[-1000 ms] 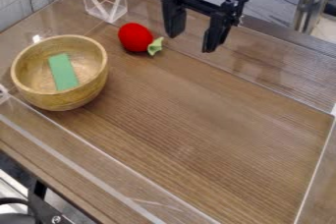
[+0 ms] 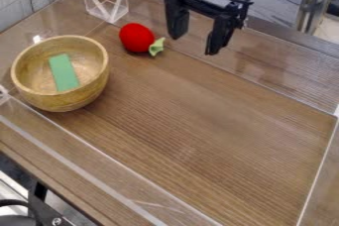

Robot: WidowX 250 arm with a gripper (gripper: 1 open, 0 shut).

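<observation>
The black gripper (image 2: 199,27) hangs over the back middle of the wooden table, its two dark fingers pointing down. It is open. To its left, apart from it, lies a red object (image 2: 137,37) with a small pale green part on its right. A wooden bowl (image 2: 85,96) at the left holds a green block (image 2: 61,71).
A clear wire or plastic holder (image 2: 105,2) stands at the back left beside the wall. The middle, right and front of the table (image 2: 212,141) are clear. A dark round object (image 2: 14,208) shows at the bottom left edge.
</observation>
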